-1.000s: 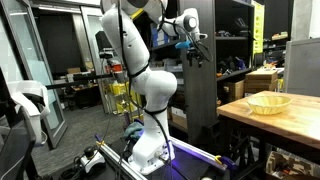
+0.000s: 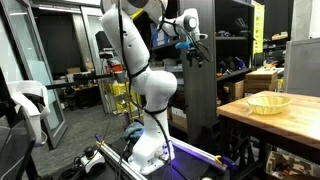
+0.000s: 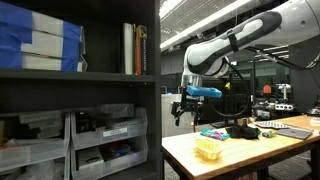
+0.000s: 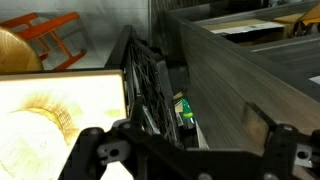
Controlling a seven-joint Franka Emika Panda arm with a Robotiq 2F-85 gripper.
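Observation:
A pale yellow basket (image 2: 266, 106) stands on the wooden table (image 2: 238, 112). The second exterior view shows the same basket (image 3: 209, 149) near the table's left end, with my gripper (image 3: 184, 119) high above and left of it. In the wrist view, the basket (image 4: 25, 145) lies at the left edge, cut off by the frame. Dark fingers (image 4: 129, 132) stand far apart at the bottom of that view, so my gripper is open, with nothing seen between them.
A tall dark shelf (image 2: 237, 48) rises close beside the raised arm. Small colourful items (image 3: 212, 133), a dark cloth-like heap (image 3: 241, 131) and a grey tray (image 3: 295, 132) lie on the table beyond the basket. Grey bins (image 3: 108, 128) fill the lower shelf.

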